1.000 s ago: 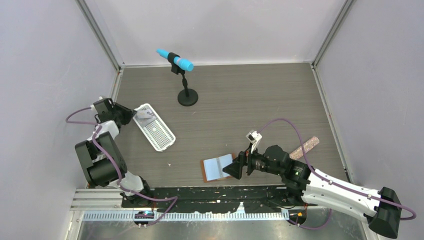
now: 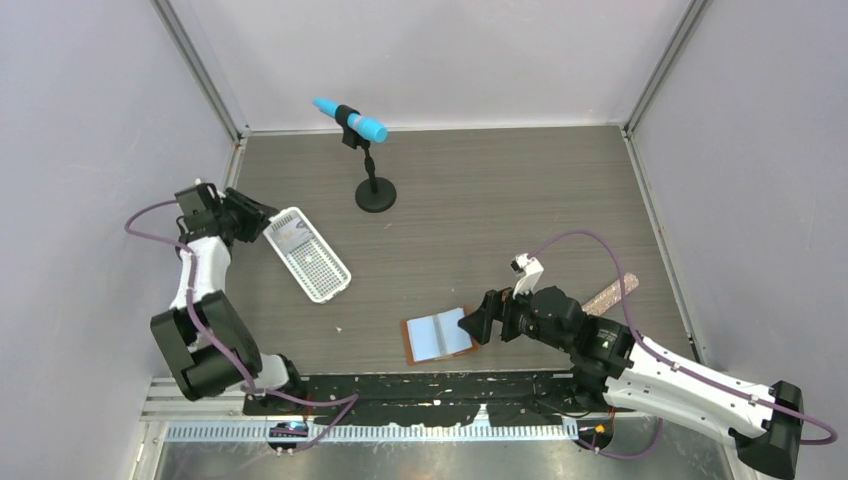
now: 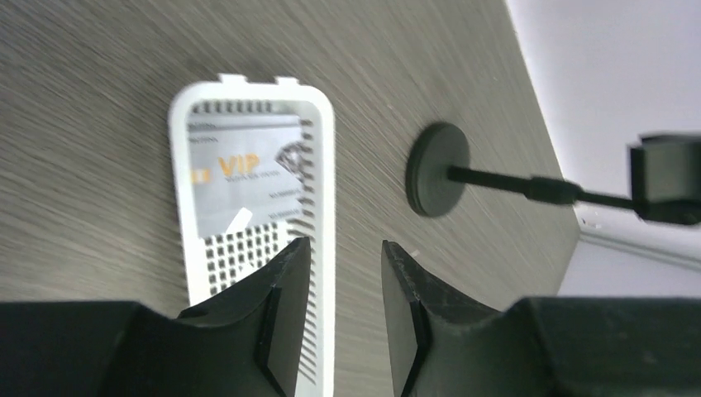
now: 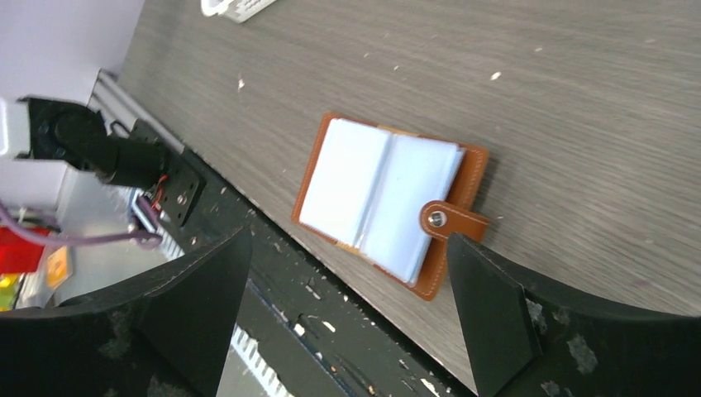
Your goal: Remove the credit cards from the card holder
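Note:
The brown card holder [image 4: 473,178] lies spread on the table near its front edge, with clear sleeves over pale pages and a snap strap [image 4: 455,220]. No card shows clearly in its sleeves. A grey VIP card [image 3: 245,178] rests flat inside the white basket [image 3: 327,248], toward one end. Above the basket, my left gripper is part open, and only bare table and basket show between its fingers. My right gripper stands open over the right part of the holder, apart from it, holding nothing.
A microphone stand with a black base [image 2: 375,195] and blue microphone [image 2: 350,118] rises at the back, right of the basket. A speckled pinkish bar [image 2: 611,294] lies near the right arm. Mid-table and back right are clear.
In the basket, the card has gone from lying askew near the left fingers to lying flat, free of them. The left gripper has shifted slightly; the right has moved a little rightward.

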